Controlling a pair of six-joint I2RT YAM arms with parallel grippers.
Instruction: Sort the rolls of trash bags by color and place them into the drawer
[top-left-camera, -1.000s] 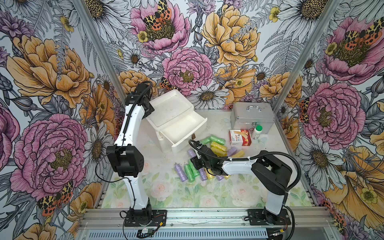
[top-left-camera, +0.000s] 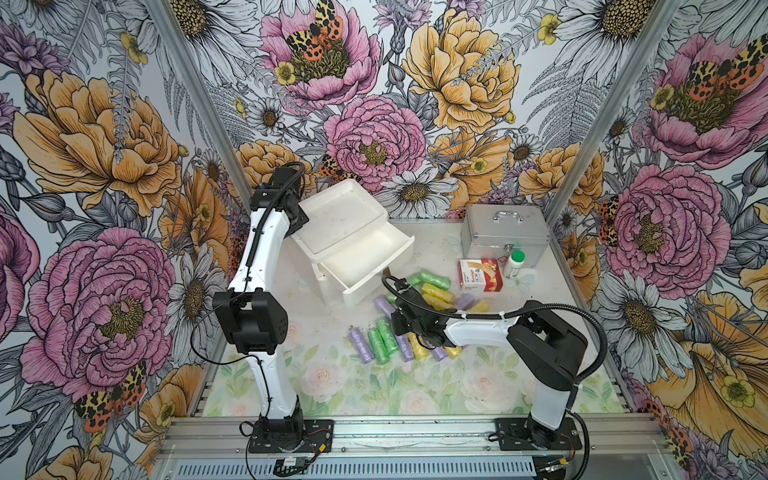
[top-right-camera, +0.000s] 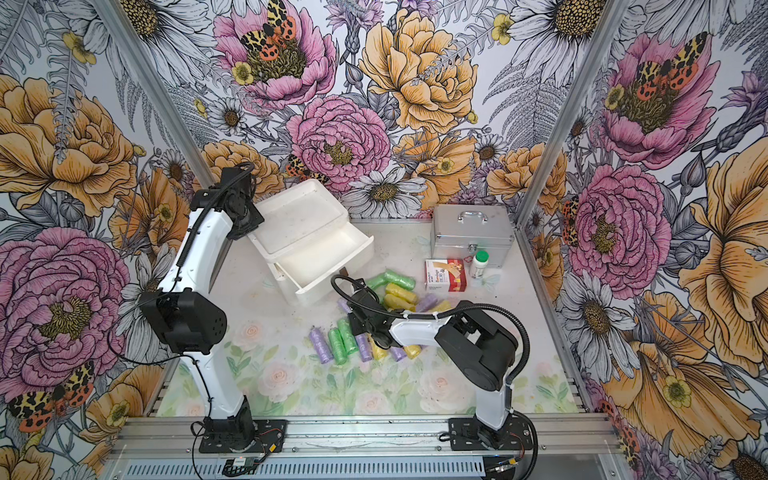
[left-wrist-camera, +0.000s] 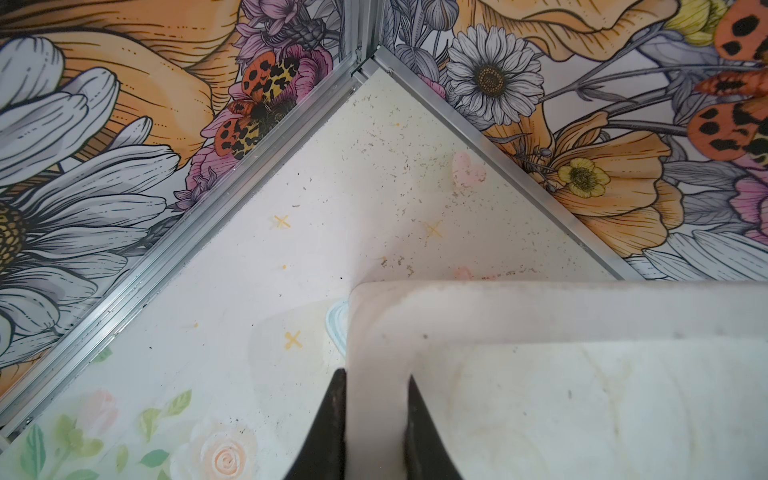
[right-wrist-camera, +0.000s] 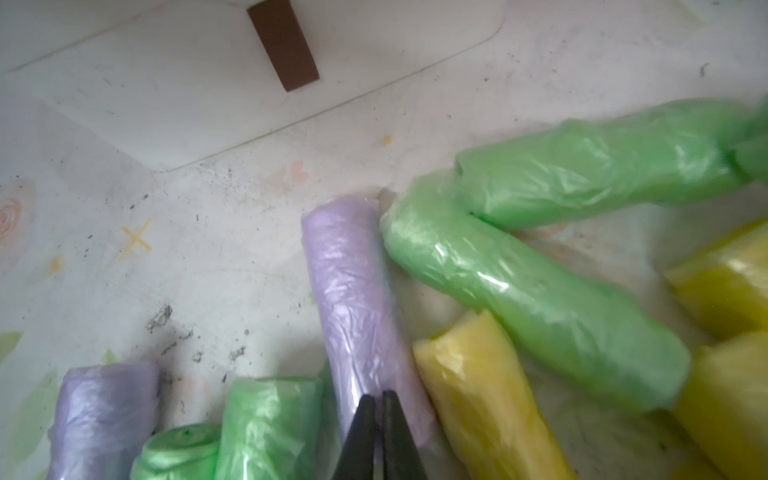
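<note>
A white drawer unit (top-left-camera: 340, 208) stands at the back left with its drawer (top-left-camera: 360, 256) pulled out, empty. My left gripper is shut on the unit's top left rim. Purple, green and yellow bag rolls lie in a loose group right and front of it. My right gripper is shut with nothing between its fingers, at the near end of a purple roll (right-wrist-camera: 344, 272). Beside that lie green rolls (right-wrist-camera: 528, 296), a yellow roll (right-wrist-camera: 488, 384) and another purple roll (right-wrist-camera: 104, 416).
A metal case (top-left-camera: 504, 224), a red-and-white box (top-left-camera: 478, 274) and a green-capped bottle (top-left-camera: 514, 264) occupy the back right. The table's front strip is clear, as is the area around the left arm's base.
The right arm now sits a little further right than a second ago. The left arm and the drawer unit look unchanged.
</note>
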